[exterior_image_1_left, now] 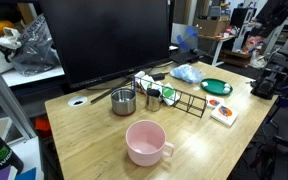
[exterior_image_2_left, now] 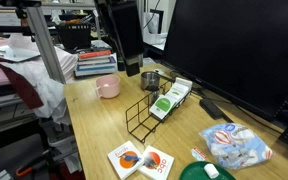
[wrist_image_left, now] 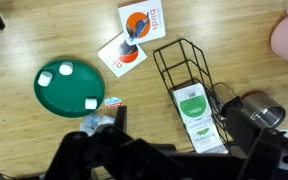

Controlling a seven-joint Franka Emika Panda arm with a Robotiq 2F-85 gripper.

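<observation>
High above the table, my gripper stands open, its dark fingers wide apart with nothing held. Below it in the wrist view is a black wire rack (wrist_image_left: 172, 68) with a white-and-green package (wrist_image_left: 197, 116) in it. A green plate (wrist_image_left: 60, 98) with a few small white pieces lies to the left. Two white cards with orange circles (wrist_image_left: 121, 55) lie at the top, with a dark-and-blue bird printed on one of them. The pink mug (exterior_image_1_left: 144, 143) stands upright at the table's front in exterior view 1. Behind it is a metal pot (exterior_image_1_left: 123, 101).
A large black monitor (exterior_image_1_left: 114, 40) stands along the back, with a small dark block and cables (exterior_image_2_left: 222, 115) before it. Beside the plate lies a plastic bag (exterior_image_2_left: 236, 146) with printed packaging. Bare wood (exterior_image_1_left: 89, 135) is free left of the mug.
</observation>
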